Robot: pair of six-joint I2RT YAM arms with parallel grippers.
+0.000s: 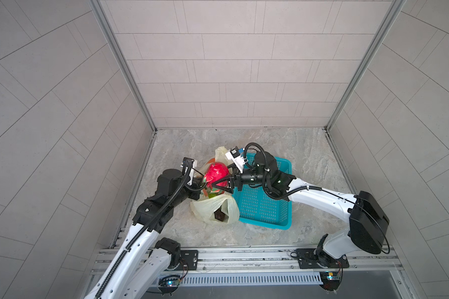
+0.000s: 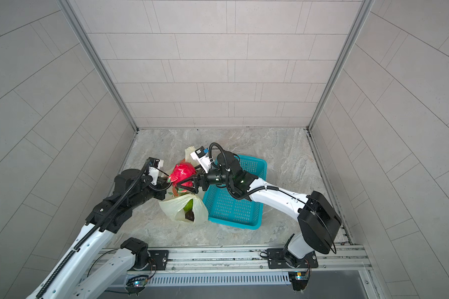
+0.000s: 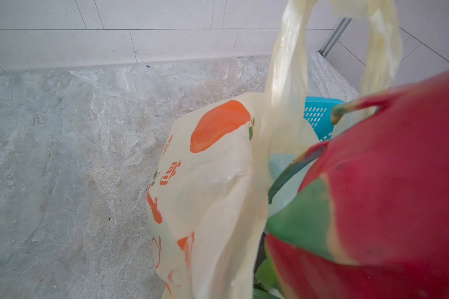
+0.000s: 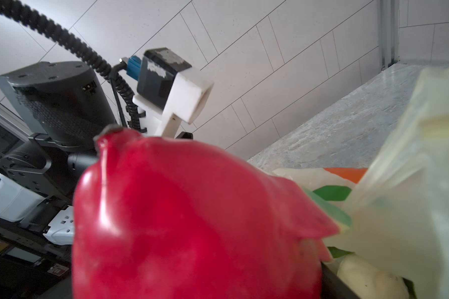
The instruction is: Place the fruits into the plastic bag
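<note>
A red dragon fruit [image 1: 216, 172] is up over the mouth of the cream plastic bag [image 1: 204, 211], above green and pale fruit, with a dark one lower in the bag. My left gripper [image 1: 197, 191] is at the bag's left side, its fingers mostly hidden. In the right wrist view the dragon fruit [image 4: 194, 214] fills the lower middle. My right gripper [image 1: 222, 183] reaches over the bag from the right, beside that fruit; whether it grips it is unclear. In the left wrist view the bag's handle [image 3: 289, 59] stands upright behind the dragon fruit [image 3: 394, 174].
A teal perforated basket [image 1: 262, 214] lies right of the bag, empty where visible, partly under the right arm. Bare marble-look surface [image 1: 304, 144] lies at the back right and round the edges, inside tiled walls.
</note>
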